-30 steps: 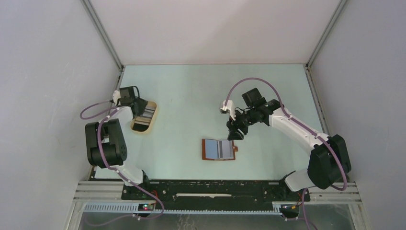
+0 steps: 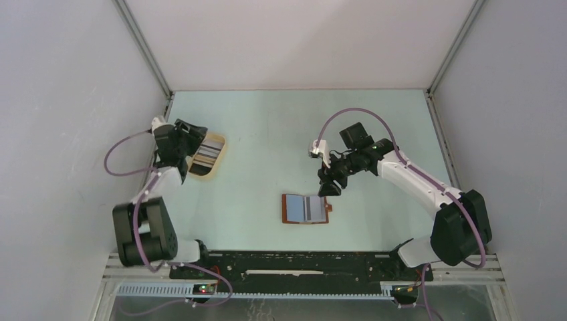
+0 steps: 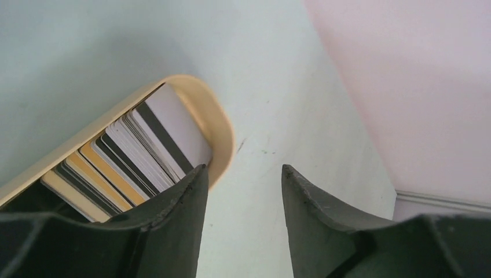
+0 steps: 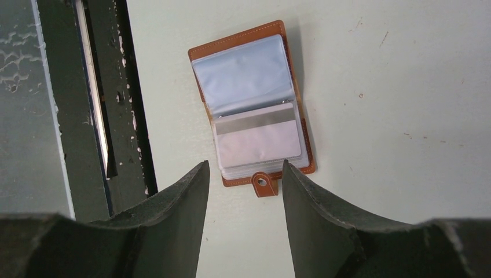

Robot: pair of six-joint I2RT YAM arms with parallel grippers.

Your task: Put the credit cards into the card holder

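Note:
Several credit cards (image 3: 136,152), white and tan with dark stripes, lean in a row inside a tan oval tray (image 2: 221,144). Beside the tray's left rim in the top view is my left gripper (image 2: 202,134). In the left wrist view its fingers (image 3: 194,197) stand apart with nothing between them, and the cards lie behind and left of them. The brown card holder (image 2: 285,209) lies open and flat near the table's front, with clear sleeves; a white card with a grey stripe (image 4: 258,145) shows in one sleeve. Above its snap-tab end hovers my right gripper, open and empty.
Between the tray and the card holder the pale table (image 2: 257,147) is bare. A black rail (image 2: 287,267) runs along the front edge, and a wall stands close on the tray's left.
My left arm has shifted and its gripper has swung slightly up and right along the tray. The tray has slid a little to the right. The right arm and the card holder look unmoved.

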